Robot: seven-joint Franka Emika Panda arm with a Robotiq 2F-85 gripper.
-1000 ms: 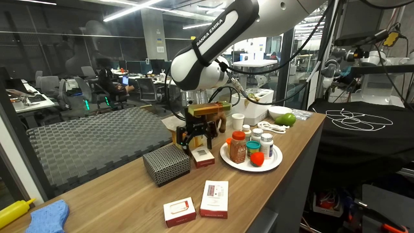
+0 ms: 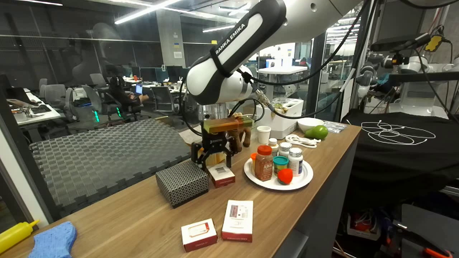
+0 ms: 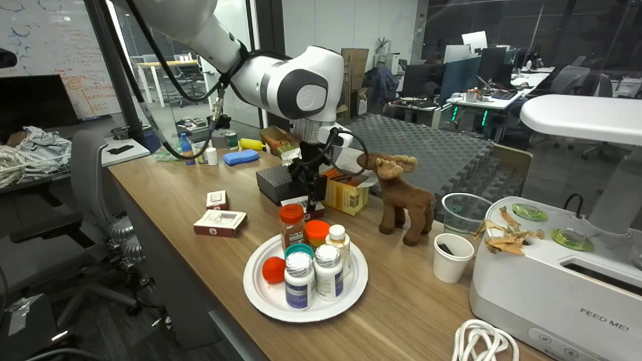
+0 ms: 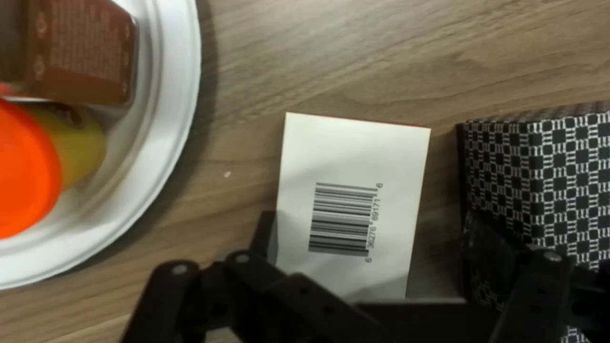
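Observation:
My gripper (image 2: 214,163) is low over the table with its fingers open, nothing clamped between them. In the wrist view a small white box with a barcode (image 4: 349,200) lies flat between the two fingers; its near end is hidden by the gripper. The left finger (image 4: 264,237) is close along that box's left side. Against the black-and-white patterned box (image 4: 566,171) the other finger (image 4: 492,251) is very near, perhaps touching; I cannot tell. Exterior view 1 shows the barcode box (image 2: 222,174) with dark red sides, right beside the patterned box (image 2: 183,182).
A white plate (image 2: 305,178) of bottles and jars stands to the right of the barcode box. Two more white-and-red boxes, a small one (image 2: 199,234) and a longer one (image 2: 237,219), lie nearer. A stuffed moose (image 3: 403,195) and yellow carton (image 3: 346,195) are behind. A blue sponge and a yellow bottle lie on the tabletop at far left.
The gripper has come down and slightly left in exterior view 1. The barcode box and patterned box have both shifted a little to the left.

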